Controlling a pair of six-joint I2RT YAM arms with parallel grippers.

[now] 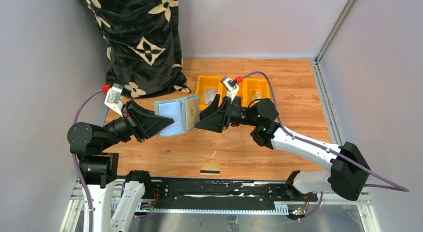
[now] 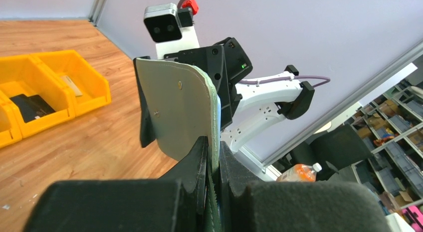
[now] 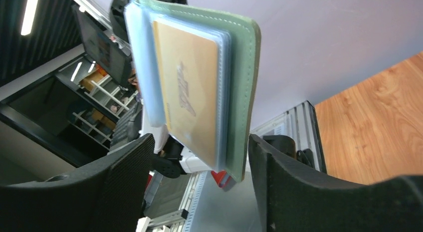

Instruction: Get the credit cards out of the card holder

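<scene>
My left gripper [image 1: 170, 121] is shut on the pale green card holder [image 1: 160, 134], which is held upright and opened out above the table. A gold card [image 1: 192, 113] shows in a clear sleeve on the holder's right-hand page. In the right wrist view this gold card [image 3: 192, 92] faces the camera, still in its sleeve. My right gripper [image 1: 208, 111] stands open at the holder's right edge, one finger to either side of it; neither finger clearly touches it. A second gold card [image 1: 210, 166] with a dark stripe lies on the table near the front edge.
Behind the right gripper sits a yellow bin [image 1: 202, 82] with divided compartments; a black item [image 2: 32, 107] lies in one of them. A dark patterned cloth [image 1: 144, 42] fills the back left. The wooden table [image 1: 269, 157] is bare at the front right.
</scene>
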